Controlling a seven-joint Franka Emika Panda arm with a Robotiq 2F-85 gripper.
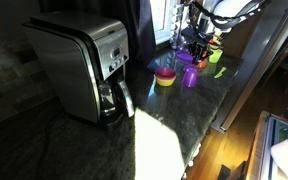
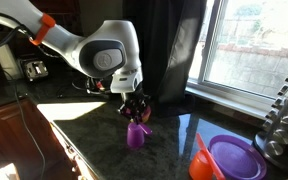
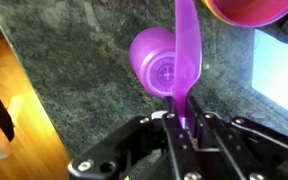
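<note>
My gripper is shut on a long purple utensil (image 3: 188, 45), which points away from the fingers. Below it a purple cup (image 3: 150, 54) stands upside down on the dark counter; in the wrist view the utensil overlaps the cup's right edge. Whether the utensil touches the cup cannot be told. In exterior view 2 the gripper (image 2: 136, 106) hangs just above the purple cup (image 2: 136, 137). From exterior view 1, the cup (image 1: 189, 77) is on the counter in front of the gripper.
Stacked red and yellow bowls (image 1: 165, 77) sit beside the cup. A purple plate (image 2: 242, 162) and an orange cup (image 2: 201, 166) with a utensil in it lie on the other side. A green utensil (image 1: 220, 72) is near the counter edge. Around the coffee maker (image 1: 96, 62), the foreground counter is clear.
</note>
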